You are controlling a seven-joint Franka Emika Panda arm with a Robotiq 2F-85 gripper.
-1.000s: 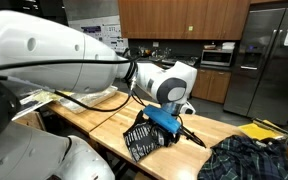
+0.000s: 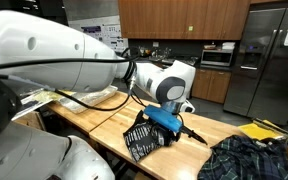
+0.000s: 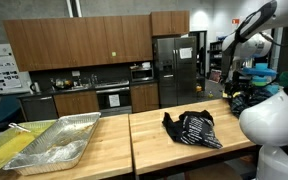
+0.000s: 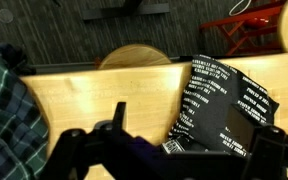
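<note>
A black cloth with white printing (image 4: 224,105) lies crumpled on the wooden table, right of centre in the wrist view. In exterior view 2 the same black cloth (image 3: 196,128) spreads near the table's front edge. My gripper stands open above the table, its fingers wide apart with the printed cloth below and nothing held between them. A dark plaid cloth (image 4: 9,115) shows at the left of the wrist view; in exterior view 1 this plaid cloth (image 2: 246,158) is heaped at the lower right. The arm partly hides the printed cloth in exterior view 1.
A silver foil-like tray (image 3: 56,148) rests on the table's far side from the arm. Bare tabletop (image 4: 94,90) separates the two cloths. Beyond the table edge are a round stool (image 4: 134,54) and a red chair (image 4: 246,30). A yellow item (image 2: 262,130) lies behind the plaid cloth.
</note>
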